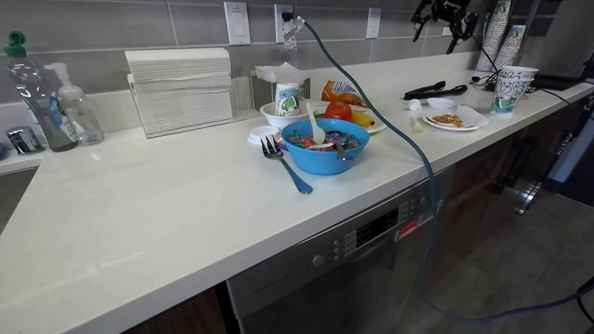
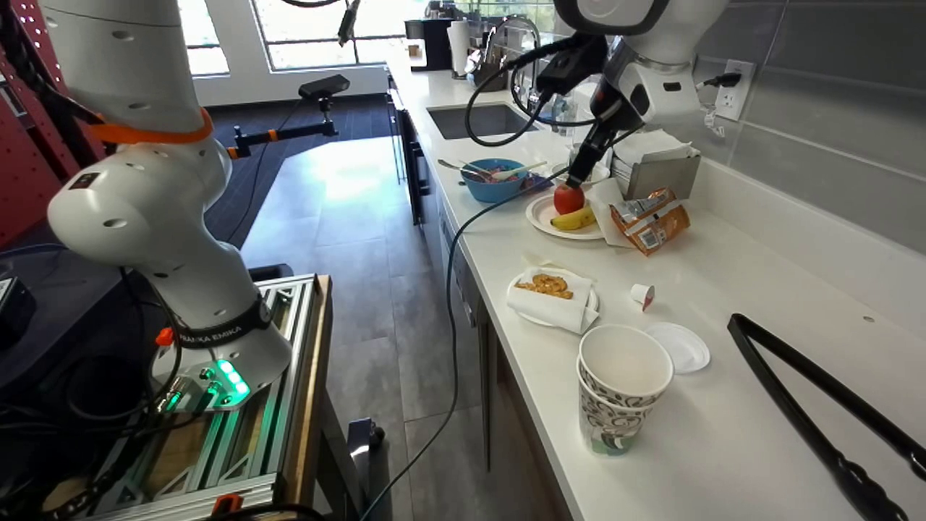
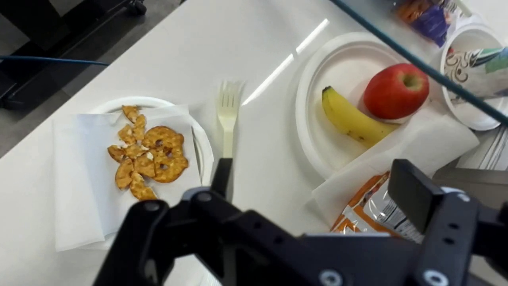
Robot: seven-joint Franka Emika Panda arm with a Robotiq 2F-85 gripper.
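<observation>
High over the counter's far end, my gripper (image 1: 445, 47) hangs open in exterior view 1. Its two dark fingers stand wide apart in the wrist view, with nothing held between them. Below it lie a plate of broken pretzel crisps (image 3: 162, 152) on a napkin, a pale plastic fork (image 3: 228, 112), and a white plate (image 3: 307, 102). That plate carries a red apple (image 3: 393, 93) and a yellow banana (image 3: 352, 119). An orange snack bag (image 3: 366, 209) is partly hidden behind one finger. The blue bowl (image 1: 317, 160) of coloured bits holds spoons; a metal fork (image 1: 287, 167) rests beside it.
A blue-green cable (image 1: 384, 119) crosses above the counter and drops to the floor. Stacked paper cups (image 2: 623, 373) and black tongs (image 2: 807, 417) occupy one end. Bare counter (image 1: 139, 222) lies left of the blue bowl. A napkin holder (image 1: 184, 89) stands by the wall.
</observation>
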